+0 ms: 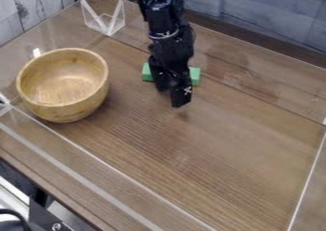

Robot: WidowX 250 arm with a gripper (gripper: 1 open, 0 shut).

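Note:
A black robot arm reaches down from the top of the view to my gripper [171, 86], which is low over a green block [190, 75] on the wooden table [211, 158]. The dark fingers overlap the block's near side; whether they touch it or are open or shut cannot be told.
A large tan wooden bowl [64, 82] sits at the left. A clear plastic stand sits at the back left. The right side and front of the table are clear.

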